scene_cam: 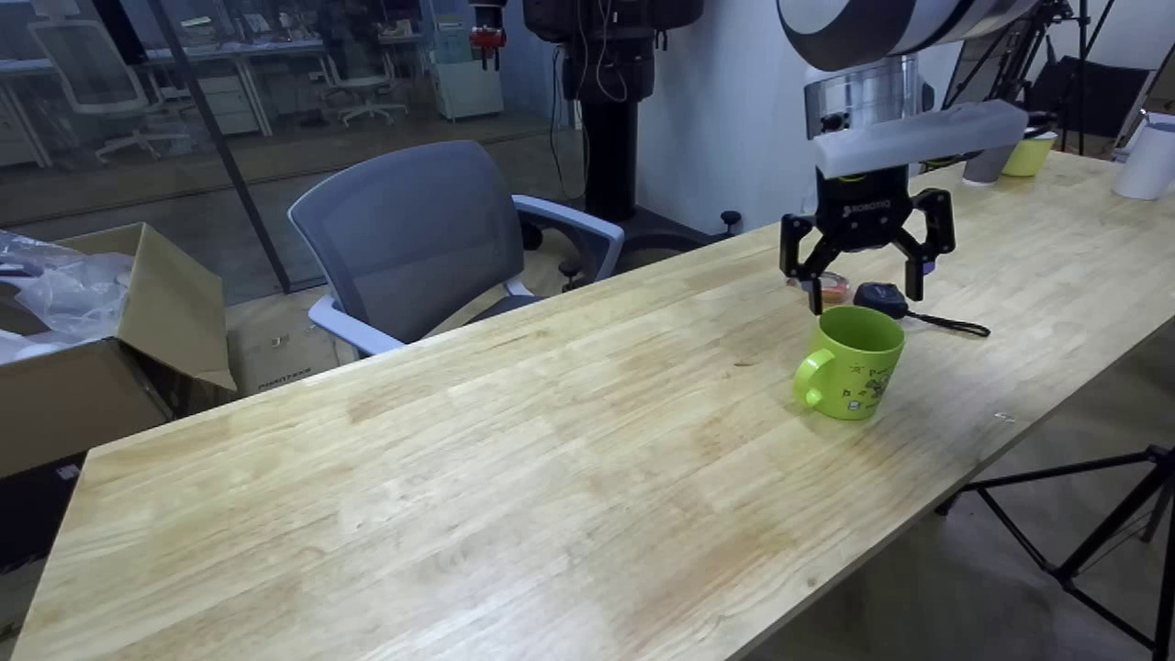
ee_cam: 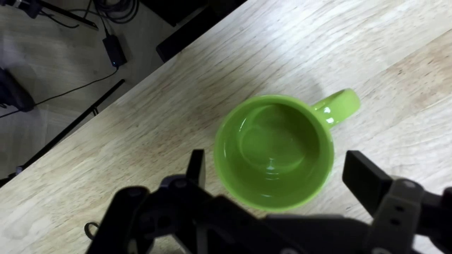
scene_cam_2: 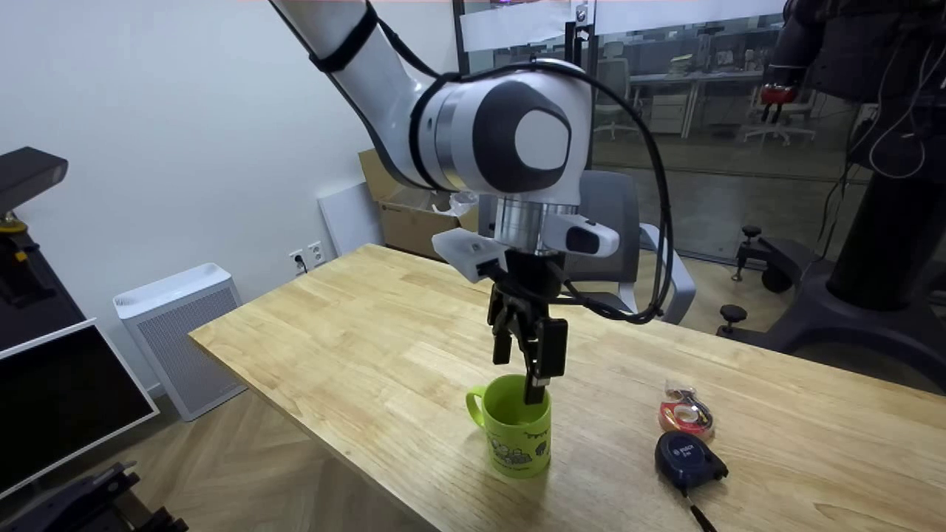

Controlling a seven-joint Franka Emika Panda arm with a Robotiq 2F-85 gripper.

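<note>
A green mug (scene_cam: pixel 856 358) with printed drawings stands upright on the wooden table. Its handle (ee_cam: pixel 341 106) points to the upper right in the wrist view, and its inside looks empty. My gripper (scene_cam: pixel 867 299) is open just above and behind the mug in exterior view 1, fingers pointing down. In the wrist view the two fingertips of the gripper appear on either side of the mug's opening, with gaps to both sides of the rim. Seen from exterior view 2, one finger (scene_cam_2: pixel 537 381) overlaps the mug's far rim; contact cannot be told.
A dark tape measure (scene_cam_2: pixel 687 458) with a strap and a red tape roll (scene_cam_2: pixel 685 417) lie to the side of the mug. The table's edge (scene_cam: pixel 991 457) runs close by the mug. A wide stretch of table (scene_cam: pixel 441 474) is bare.
</note>
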